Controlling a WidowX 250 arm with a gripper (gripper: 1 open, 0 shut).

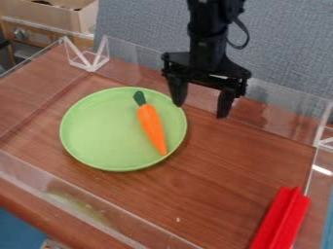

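Observation:
My black gripper [201,101] hangs over the back of the wooden table, open, with its two fingers apart and nothing between them. It is above and to the right of a green plate [93,138], whose right edge is close to the left finger. An orange carrot [151,125] with a dark green top lies on the plate, right of its centre.
A red bar lies at the front right. The wooden table [221,190] is clear in the middle and back right. Clear low walls edge the table, with white brackets at the corners. A cardboard box [46,14] sits beyond the back left.

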